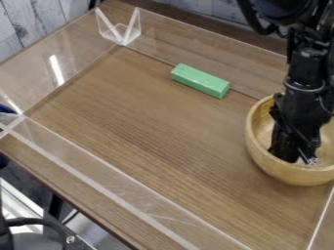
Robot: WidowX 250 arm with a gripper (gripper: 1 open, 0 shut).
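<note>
My gripper [292, 139] reaches down from the top right into a wooden bowl [274, 168] at the right of the table. Its black fingers are inside the bowl, and they hide most of the bowl's inside, so whether anything is between them cannot be seen. A green block [200, 80] lies on the table to the upper left of the bowl.
The wooden table [131, 137] is largely clear in the middle and left. Clear plastic sheets run along its edges, with a clear bracket [119, 29] at the back left. Dark hardware sits at the bottom left corner.
</note>
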